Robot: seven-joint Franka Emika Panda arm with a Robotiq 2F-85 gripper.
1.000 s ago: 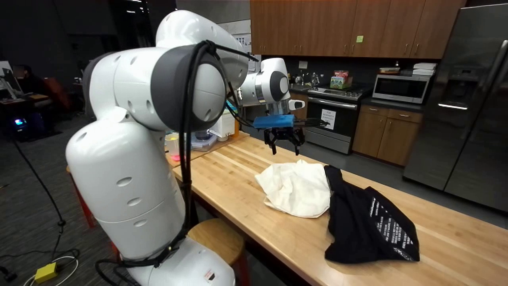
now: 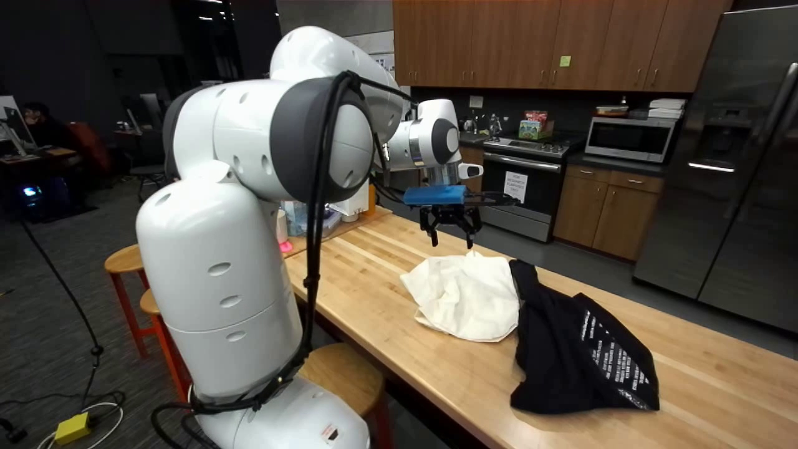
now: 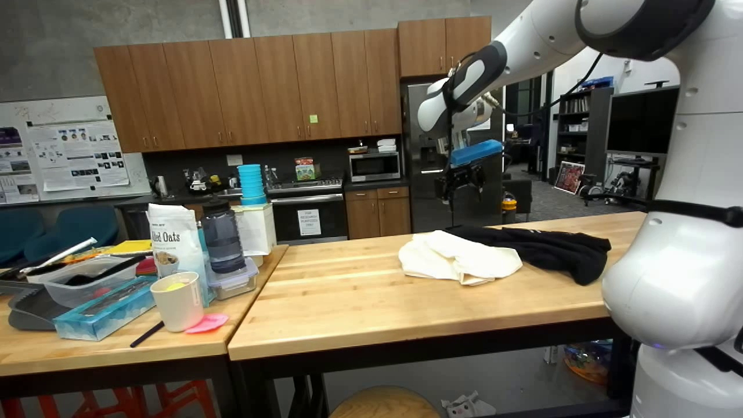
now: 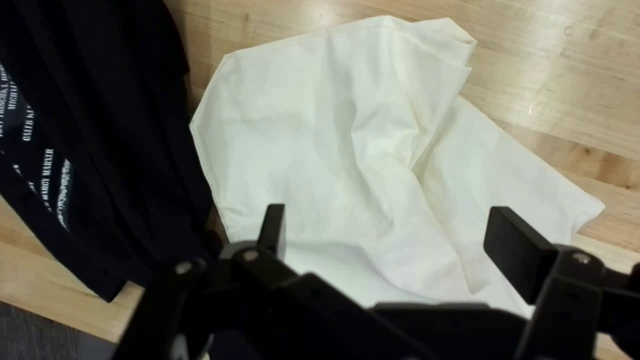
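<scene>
A crumpled cream-white cloth [image 2: 467, 295] lies on the wooden table, its folds and pointed corners filling the middle of the wrist view [image 4: 336, 150]. Against one side of it rests a black garment [image 2: 583, 352] with white printed text, bunched up on the same table. My gripper [image 2: 452, 241] hangs in the air above the far side of the white cloth, pointing down. In the wrist view its two dark fingers [image 4: 519, 255] stand wide apart, open, and only the cloth's surface below shows between them. No contact with either cloth is visible.
Bare tabletop [image 3: 334, 292] stretches away from the white cloth on the side opposite the black garment. A neighbouring table holds an oats bag [image 3: 175, 244], a white cup [image 3: 178, 302] and several containers. Stools [image 2: 344, 378] stand by the near edge.
The arm has shifted right in exterior view 1, and the gripper has moved slightly right and lower. Both cloths lie as before, and the gripper remains open.
</scene>
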